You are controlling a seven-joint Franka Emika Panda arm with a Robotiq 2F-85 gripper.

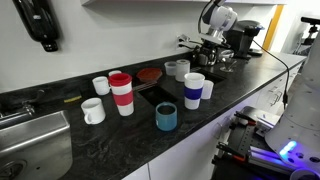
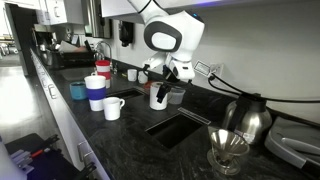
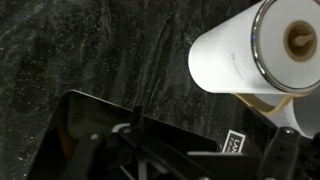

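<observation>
Above the far part of the counter, my gripper hangs from the white arm. It is open, and nothing shows between its fingers. In the wrist view the gripper is dark and partly lost against the black surface. A white canister with a metal-rimmed lid and a round wooden knob lies up and to the right of it. A black basin or tray is below and to the left. From the second exterior view, a white canister stands just below and left of the gripper.
A white mug, tall cups and a teal mug stand along the counter. A steel kettle and a wire-like metal bowl are at the other end. Bare dark counter lies in front.
</observation>
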